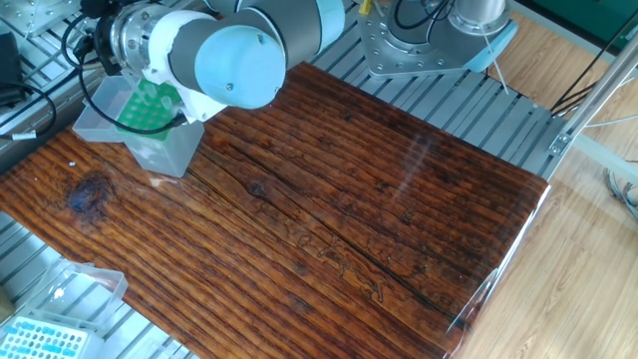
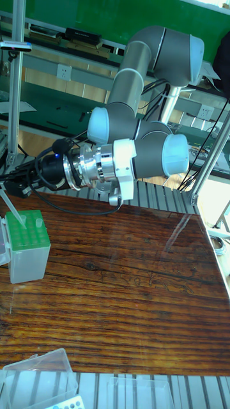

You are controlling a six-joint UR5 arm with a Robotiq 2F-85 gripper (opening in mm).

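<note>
A translucent tip box with a green rack top stands on the wooden board's far left corner, its clear lid hinged open at the left. In exterior view 3 the same box is near the left edge, with a pale tip standing up from the green rack. My dark gripper reaches left above the box and is partly cut off by the frame. A pale slanted rod comes down from below it to the rack. The fingers cannot be made out, nor whether they hold this rod.
The wooden board is bare apart from the box. Beyond its near left edge lie a clear open lid and a white-and-blue tube rack. A cable loop hangs from the wrist in front of the box.
</note>
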